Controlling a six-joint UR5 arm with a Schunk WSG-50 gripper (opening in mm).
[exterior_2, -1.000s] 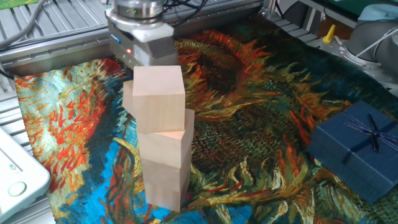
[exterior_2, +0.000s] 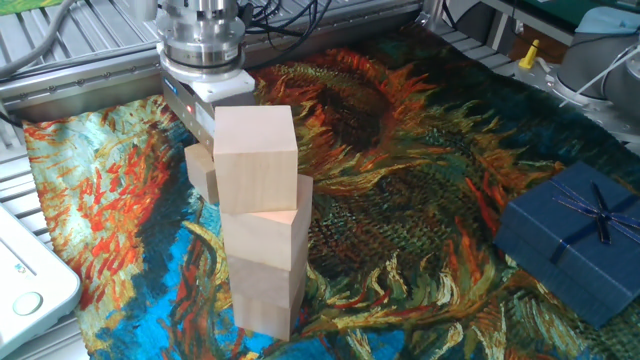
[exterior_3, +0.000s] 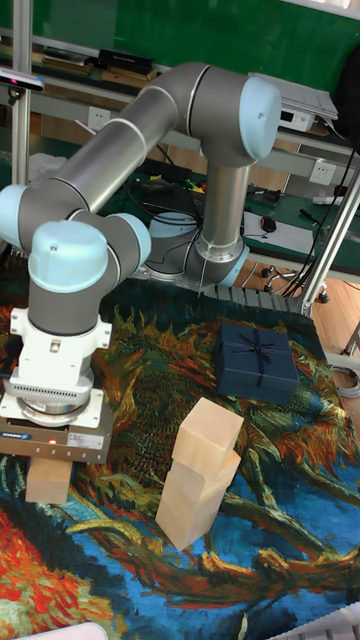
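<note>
A wooden block (exterior_3: 48, 481) is held against the underside of my gripper (exterior_3: 52, 453); no separate fingers show. In exterior view 2 the held block (exterior_2: 201, 174) is partly hidden behind the tower, and the gripper's flat body (exterior_2: 190, 112) reaches down behind it. Several pale wooden blocks form a tower (exterior_3: 198, 477) to the gripper's right in exterior view 3. Its top block (exterior_2: 255, 160) sits twisted and slightly off-centre on the one below. Whether the held block touches the cloth, I cannot tell.
A dark blue ribboned box (exterior_2: 575, 240) stands well away from the tower. The patterned cloth (exterior_2: 400, 230) between them is bare. At the left edge lies a white device (exterior_2: 30, 275), and a metal rail (exterior_2: 110, 82) runs behind the cloth.
My gripper has moved left in exterior view 2, with the block under it shifting left and slightly downward too. The tower and the blue box have stayed still.
</note>
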